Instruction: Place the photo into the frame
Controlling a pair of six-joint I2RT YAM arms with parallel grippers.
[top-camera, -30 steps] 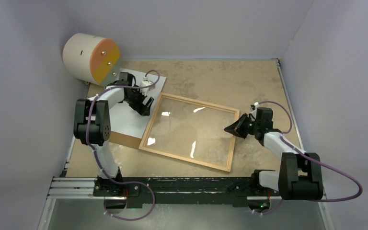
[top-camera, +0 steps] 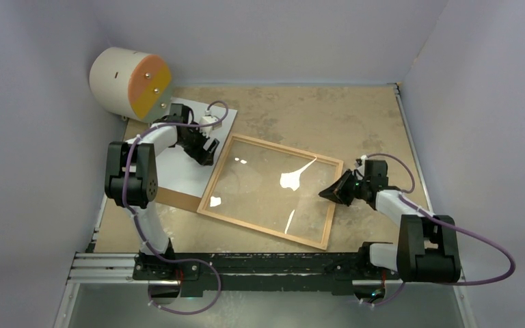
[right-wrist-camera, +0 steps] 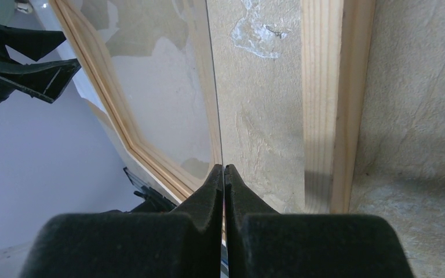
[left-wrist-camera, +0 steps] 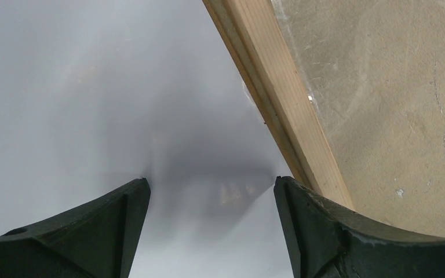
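The wooden frame lies angled in the middle with a clear, glossy sheet inside it. In the right wrist view the sheet ends short of the near wooden bar. My right gripper is shut at that side; its tips are at the sheet's edge, and whether the edge is between them cannot be told. My left gripper stands open over a white board beside the frame's left bar, with nothing seen between its fingers. I cannot tell a photo apart from these sheets.
A white cylinder with coloured end stands at the back left. A brown board edge shows under the white board. Table space behind and right of the frame is clear. Walls enclose the sides and back.
The right gripper has moved slightly toward the front, and the frame's right end has shifted a little the same way. Glare on the sheet has changed shape. The left arm is still.
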